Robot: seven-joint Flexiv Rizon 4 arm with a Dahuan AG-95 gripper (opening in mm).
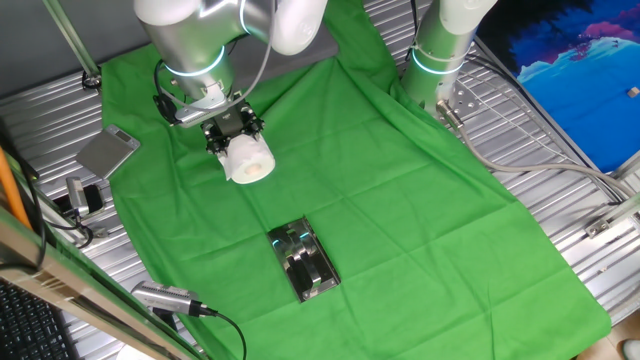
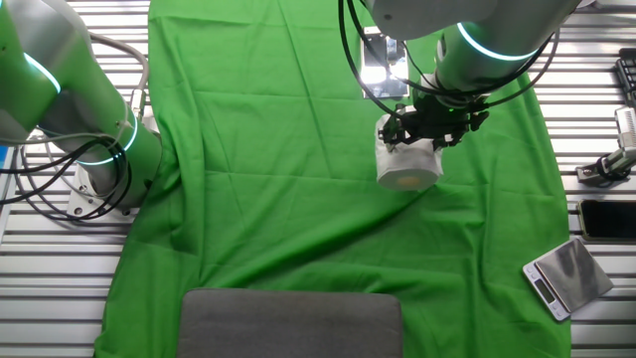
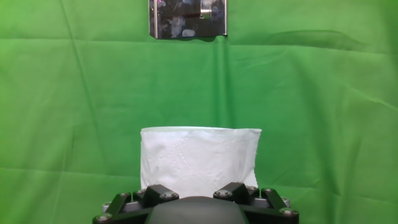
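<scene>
A white paper roll lies on its side at my gripper, with the core in one end showing. Seen from the other side, the roll shows its opposite end below the dark finger links of the gripper. In the wrist view the roll fills the lower middle, its nearer part covered by the gripper body. The fingertips are hidden against or behind the roll, so their grip on it does not show. Whether the roll touches the cloth is unclear. A shiny black-and-metal holder lies apart from it.
Green cloth covers the table, with wide bare room around the roll. A small scale sits at the cloth's edge. A grey block lies on the far side from the metal holder. My own arm's base stands nearby.
</scene>
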